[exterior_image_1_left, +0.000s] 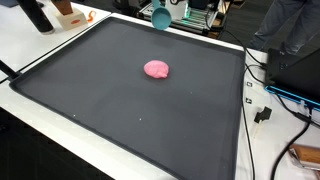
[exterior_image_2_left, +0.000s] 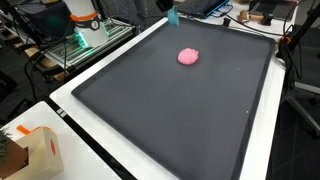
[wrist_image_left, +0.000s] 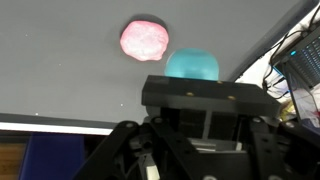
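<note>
A pink, rounded lump (exterior_image_1_left: 156, 69) lies on the dark grey board, toward its far side. A teal rounded object (wrist_image_left: 192, 65), perhaps a cup, shows beyond the dark bar of my gripper, which is shut on it. In exterior view 1 the teal object (exterior_image_1_left: 161, 18) appears at the top, over the board's far edge; exterior view 2 also has the teal object (exterior_image_2_left: 173, 18) near the top. It is apart from the pink lump. The fingertips' contact with it is hidden in the wrist view.
The dark board (exterior_image_1_left: 130, 115) is otherwise bare, with a raised rim. An orange piece (exterior_image_1_left: 91, 16) is on the white table at the far left. Cables and a black device (exterior_image_1_left: 294, 75) border the right side.
</note>
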